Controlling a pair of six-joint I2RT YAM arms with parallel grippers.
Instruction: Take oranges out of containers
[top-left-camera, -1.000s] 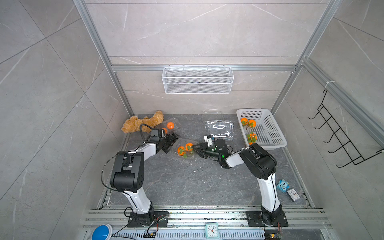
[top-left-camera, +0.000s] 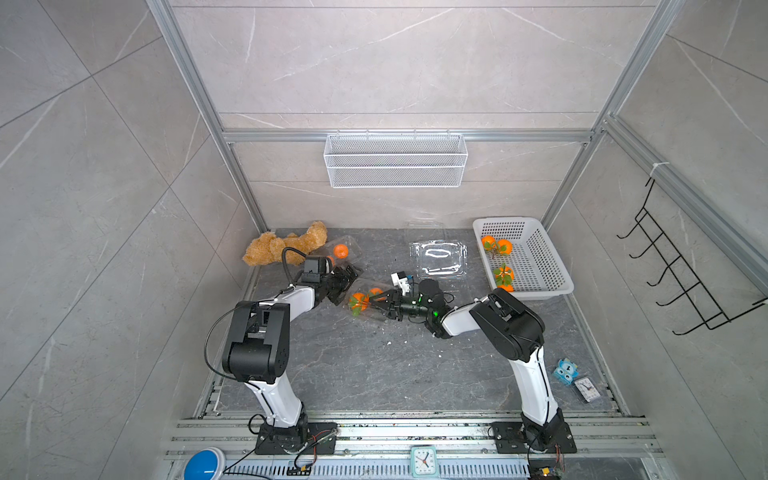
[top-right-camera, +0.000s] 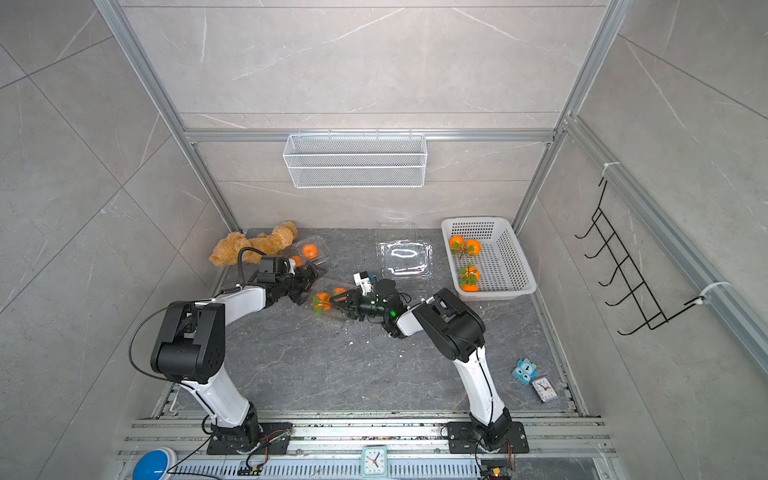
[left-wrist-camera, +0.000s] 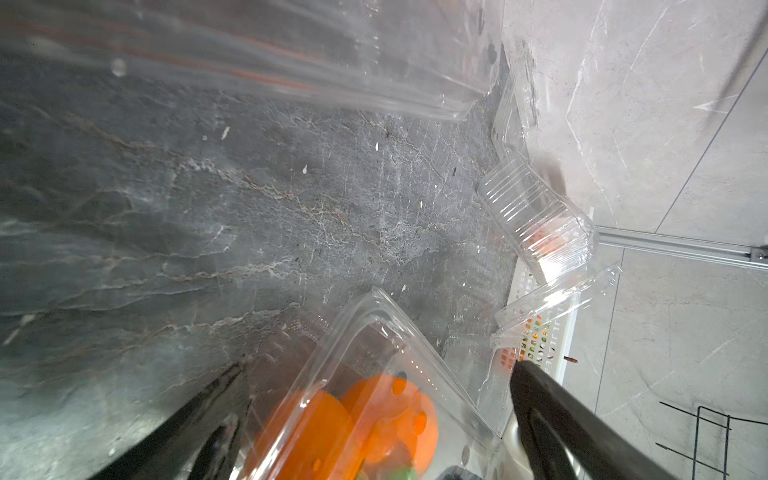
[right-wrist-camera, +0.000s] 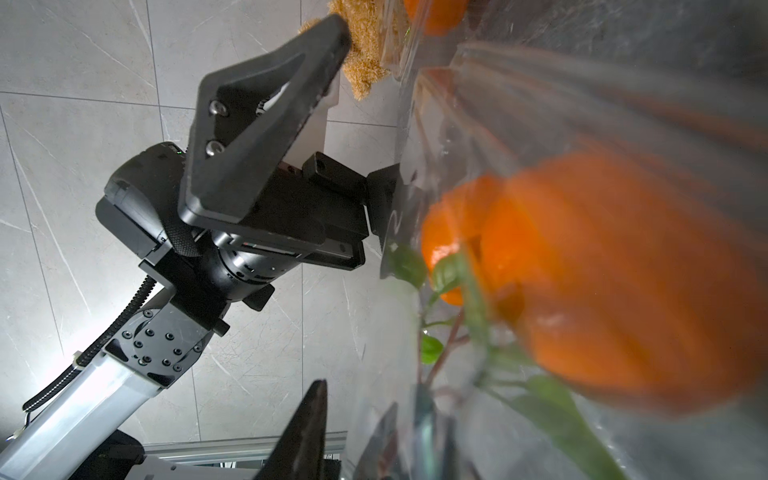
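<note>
A clear plastic container (left-wrist-camera: 400, 344) holding leafy oranges (top-left-camera: 358, 302) lies at the middle of the worktop. My right gripper (top-left-camera: 382, 301) is on it from the right, shut on it as far as shows; in the right wrist view the oranges (right-wrist-camera: 592, 272) appear behind blurred plastic. My left gripper (top-left-camera: 345, 281) stands open at the container's upper left, its fingers either side of a corner in the left wrist view. Behind it another clear container with oranges (top-left-camera: 341, 250) sits beside the teddy bear.
A white basket (top-left-camera: 536, 264) with several oranges stands at the back right, empty clear containers (top-left-camera: 438, 257) beside it. The teddy bear (top-left-camera: 264, 249) lies at the back left. A blue toy (top-left-camera: 565, 369) and a clock (top-left-camera: 586, 388) are at the front right; the front middle is clear.
My right gripper and arm have moved left, with the container and its oranges shifted slightly left toward my left gripper. The left arm has barely moved.
</note>
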